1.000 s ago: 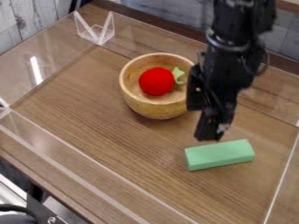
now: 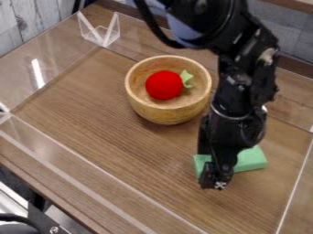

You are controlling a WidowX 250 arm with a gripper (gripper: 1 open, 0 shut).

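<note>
The black robot gripper (image 2: 215, 168) is lowered over a light green rectangular block (image 2: 250, 158) lying on the wooden table at the right, its fingertips at the block's left part. Whether the fingers are open or shut on the block is unclear. Behind, a wooden bowl (image 2: 148, 106) holds a red ball (image 2: 164, 86) and a small pale green piece (image 2: 188, 78).
The wooden table (image 2: 91, 146) is clear at left and front. A clear plastic V-shaped stand is at the back left. Black cables show at the lower left.
The gripper has descended from above the table down to the green block, which it now partly hides. The bowl and its contents look unchanged.
</note>
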